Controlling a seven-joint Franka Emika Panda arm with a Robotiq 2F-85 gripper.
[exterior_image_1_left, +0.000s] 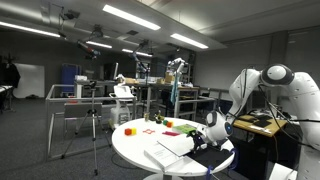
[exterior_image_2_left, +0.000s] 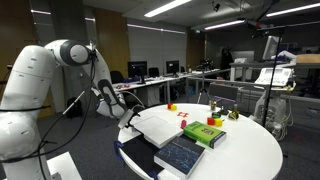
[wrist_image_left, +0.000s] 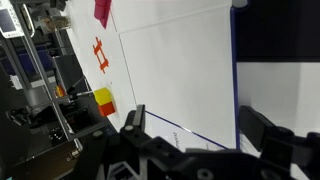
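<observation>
A flat white panel (wrist_image_left: 180, 65) with a blue edge fills the middle of the wrist view. My gripper is over it, its two dark fingers spread wide with nothing visible gripped between them. In exterior view 1 the gripper (exterior_image_1_left: 197, 142) is low at the right side of the round table, by the white panel (exterior_image_1_left: 178, 142). From the other side, the gripper (exterior_image_2_left: 127, 122) appears at the left end of the white panel (exterior_image_2_left: 158, 129). Whether the fingertips touch the panel cannot be told.
A dark-topped box (exterior_image_2_left: 180, 156) and a green box (exterior_image_2_left: 204, 135) lie on the white round table (exterior_image_2_left: 250, 140). Small red and yellow blocks (wrist_image_left: 104, 100) are farther off. Bare tabletop shows at the right in exterior view 2. A tripod (exterior_image_1_left: 94, 115) stands beyond the table.
</observation>
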